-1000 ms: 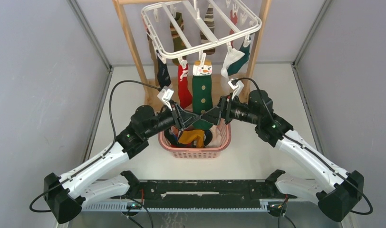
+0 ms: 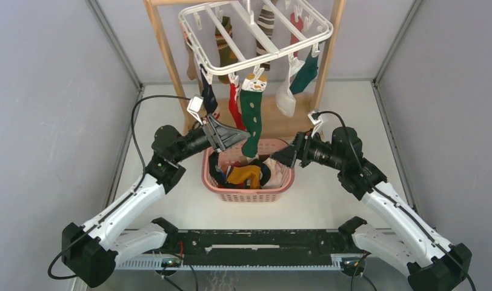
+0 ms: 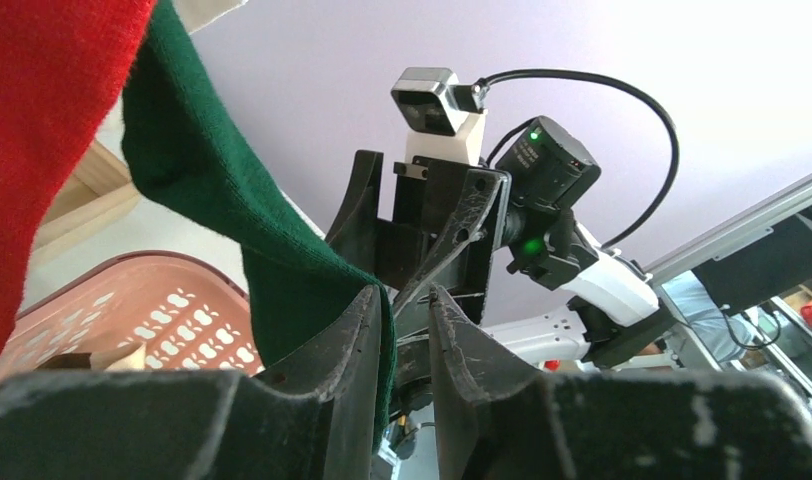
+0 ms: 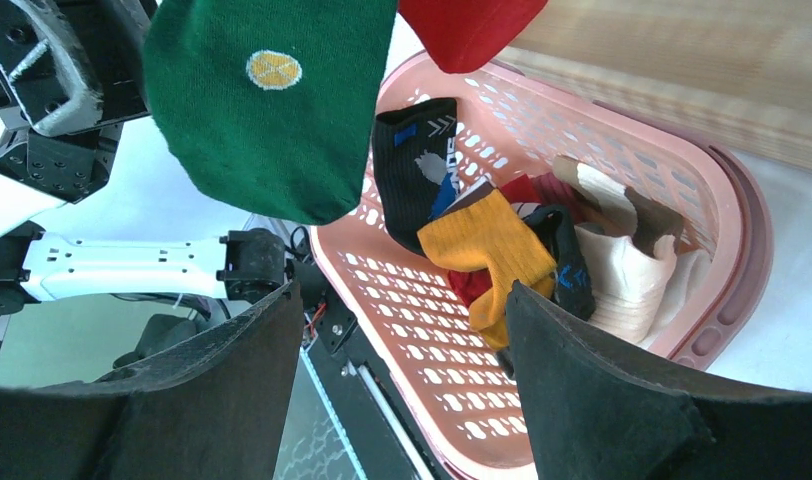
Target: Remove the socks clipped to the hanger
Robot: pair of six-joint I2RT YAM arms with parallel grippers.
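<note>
The green snowman sock (image 2: 252,115) hangs by a white clip from the front edge of the white hanger (image 2: 255,62). My left gripper (image 2: 248,136) meets its lower left side. In the left wrist view the edge of the green sock (image 3: 302,255) runs in between the nearly closed fingers, so the left gripper is shut on it. My right gripper stands open and empty above the basket, apart from the sock. Beside the green one hangs a red sock (image 2: 234,108). A white sock (image 2: 286,97) and a teal sock (image 2: 305,74) are clipped at the front right.
Under the hanger stands a pink basket (image 2: 249,195) with several loose socks, a mustard one (image 4: 492,250) on top. Striped socks (image 2: 265,27) and others hang farther back. The hanger's wooden frame (image 2: 168,51) rises on both sides. White table shows left and right of the basket.
Both grippers were close together at the green sock; the right one has drawn away to the right and down. The left has shifted slightly left and up, and the sock has turned and slants.
</note>
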